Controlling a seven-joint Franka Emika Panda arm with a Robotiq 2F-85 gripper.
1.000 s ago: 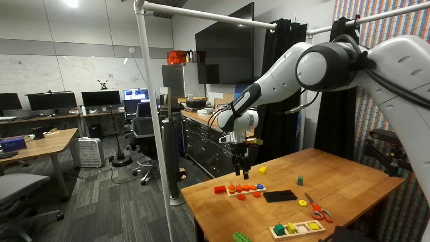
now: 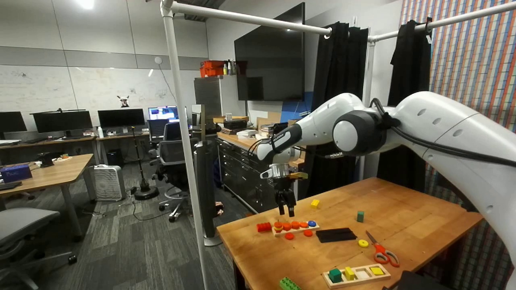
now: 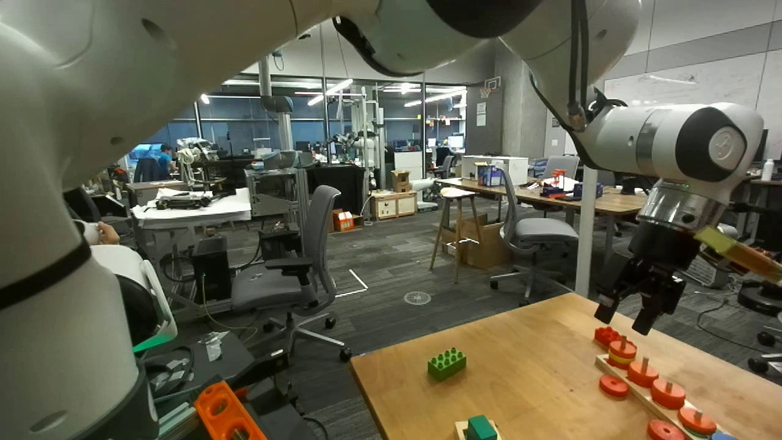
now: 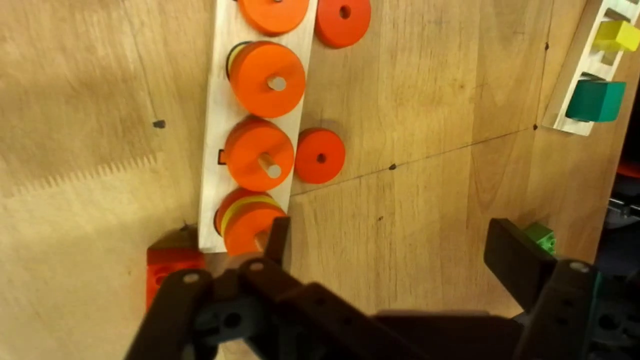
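Note:
My gripper (image 2: 286, 212) hangs above the far left part of the table with its fingers open. In the wrist view, bare wood shows between the two fingers, and nothing is held. Below lies a wooden peg board (image 4: 210, 180) carrying orange-red discs (image 4: 258, 153) on its pegs; the end peg (image 4: 240, 225) has a yellow ring between red ones. Two loose red discs (image 4: 321, 156) rest beside the board. At its end sits a red block (image 2: 263, 227), partly covered by my gripper in the wrist view.
A shape tray (image 2: 358, 278) with green and yellow blocks stands near the front edge, a green brick (image 3: 447, 363) to its left. Scissors (image 2: 382, 251), a black pad (image 2: 336, 235), a yellow ring (image 2: 363, 243), and green (image 2: 360, 216) and yellow (image 2: 315, 203) blocks lie about. The table's far right edge is clear.
My gripper has shifted slightly left in exterior view 1, and the arm's elbow has come lower. The objects on the table lie where they were.

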